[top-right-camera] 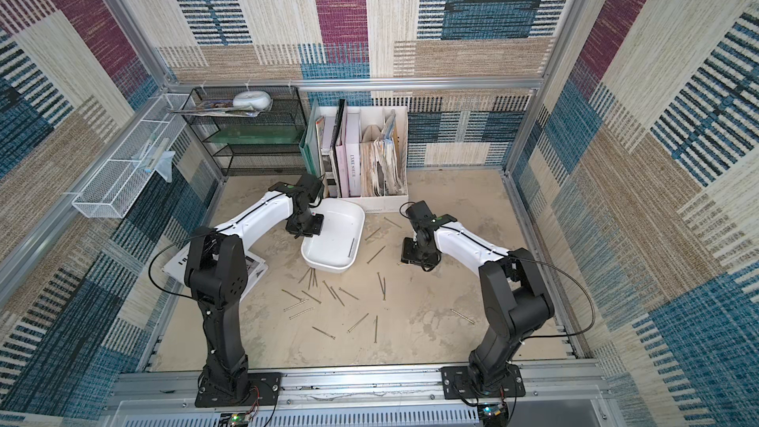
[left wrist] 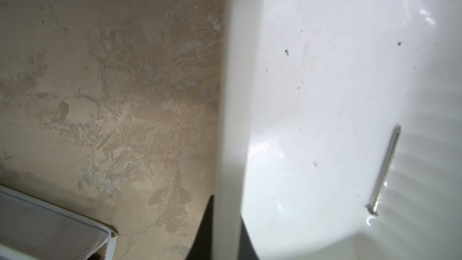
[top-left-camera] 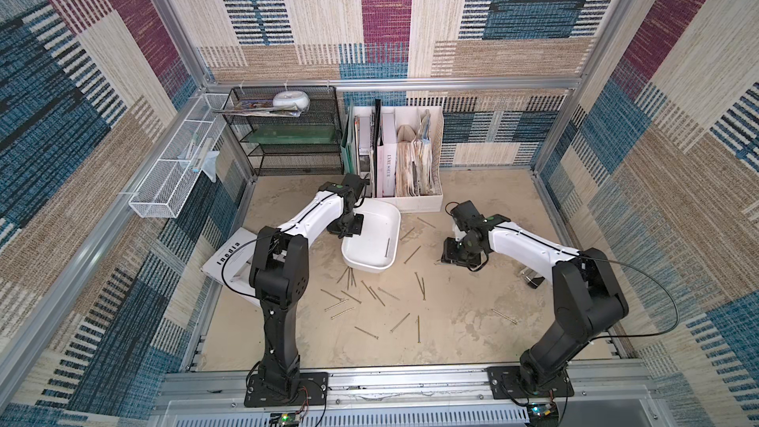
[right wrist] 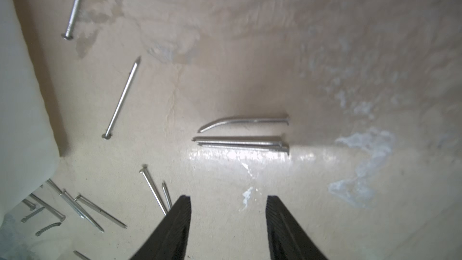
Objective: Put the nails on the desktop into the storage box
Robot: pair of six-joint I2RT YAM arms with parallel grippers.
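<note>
The white storage box (top-left-camera: 371, 254) stands mid-table, one nail (left wrist: 385, 171) lying inside along its right side. My left gripper is shut on the box's left rim (left wrist: 235, 106), one finger on either side of the wall. Over the desktop to the right of the box hangs my right gripper, open and empty. In the right wrist view, a bent nail (right wrist: 245, 120) and two straight nails (right wrist: 240, 143) lie side by side just beyond its fingertips. Several more nails (top-right-camera: 332, 291) are scattered in front of the box; a few (right wrist: 79, 207) lie close to its wall.
A white file holder (top-left-camera: 419, 204) with folders stands directly behind the box, beside a black mesh rack (top-left-camera: 296, 159). A white booklet or case (top-left-camera: 229, 257) lies left of the left arm. A small dark clip-like object (top-left-camera: 531, 277) sits by the right arm.
</note>
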